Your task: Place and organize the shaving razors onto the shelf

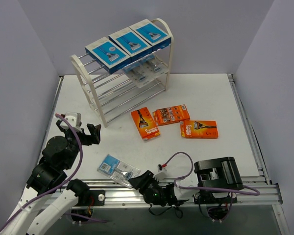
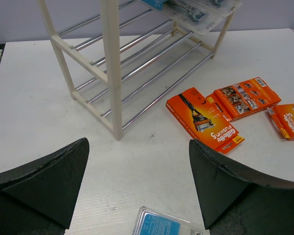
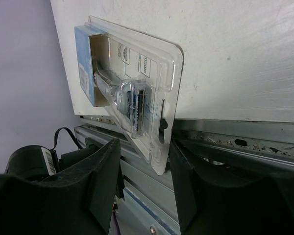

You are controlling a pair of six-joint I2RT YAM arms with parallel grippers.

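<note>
A clear blister-packed razor with a blue card (image 1: pixel 116 169) lies at the table's front edge; in the right wrist view the pack (image 3: pixel 132 88) has its near end between the fingers of my right gripper, part open; whether they grip it I cannot tell. My left gripper is open above the table's left side, empty. Orange razor boxes (image 1: pixel 145 123) (image 1: pixel 171 114) (image 1: pixel 199 129) lie mid-table. On the white rack (image 1: pixel 95 95), blue boxes (image 1: pixel 131 42) stand on top and clear packs (image 1: pixel 145 72) sit on the level below.
The rack's lower levels are empty bars. The table (image 1: pixel 210 93) is clear at the back right and left of the orange boxes. A metal rail (image 1: pixel 115 196) runs along the front edge; grey walls enclose both sides.
</note>
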